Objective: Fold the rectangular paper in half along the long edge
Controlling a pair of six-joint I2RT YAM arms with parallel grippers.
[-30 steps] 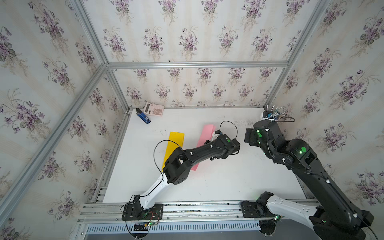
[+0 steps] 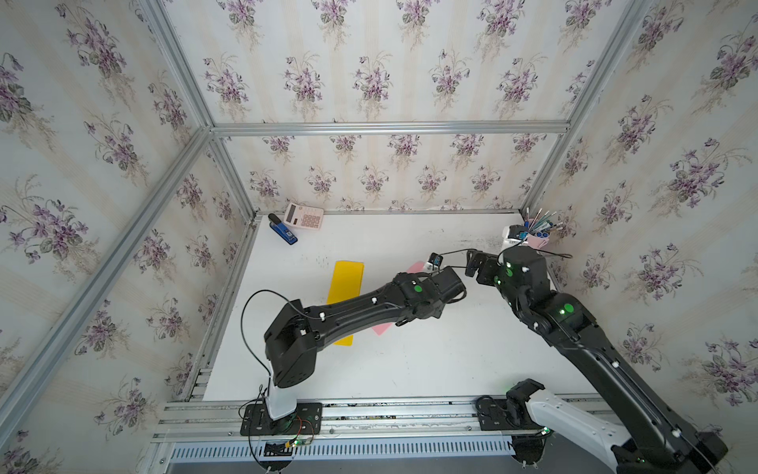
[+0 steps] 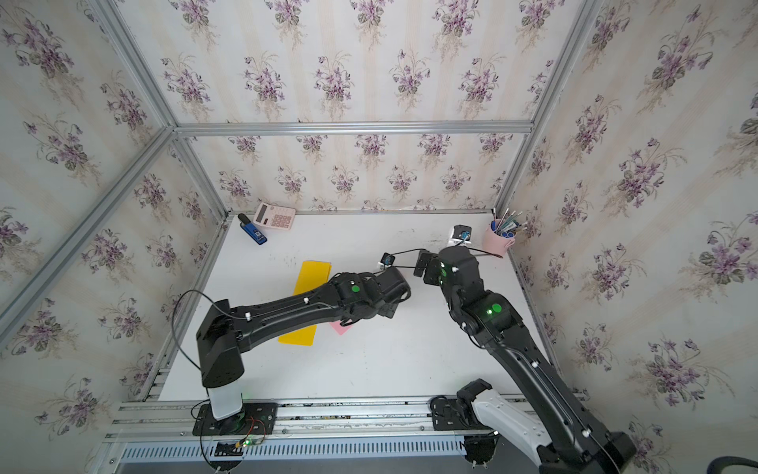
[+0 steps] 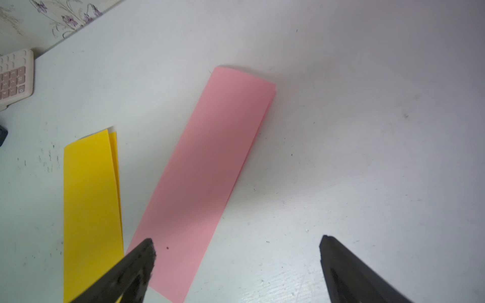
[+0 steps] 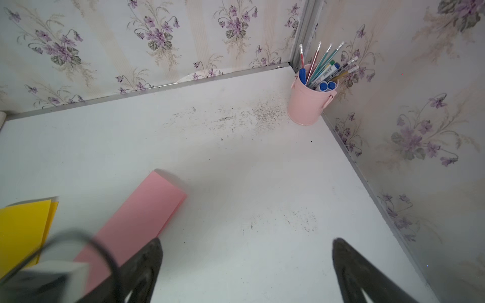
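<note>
The pink paper [image 4: 202,176] lies on the white table as a long, narrow doubled strip, slanting up to the right; a second layer shows along its right edge. To its left is the yellow paper [image 4: 93,202], doubled lengthwise too, its layers slightly parted at the right edge. Above the pink strip hangs my left gripper, open and empty, its left finger overlapping the strip's near part in view. My right gripper is also open with nothing between its fingers, over bare table right of the pink paper. In the top views the left arm hides the strip's middle.
A pink pen cup [image 5: 306,103] stands at the back right corner. At the back left lie a calculator [image 2: 304,215] and a blue device [image 2: 282,229]. The table's right and front areas are clear.
My left arm has risen, its elbow swinging left and up. My right gripper has shifted slightly left. The pink paper's far end moved nearer.
</note>
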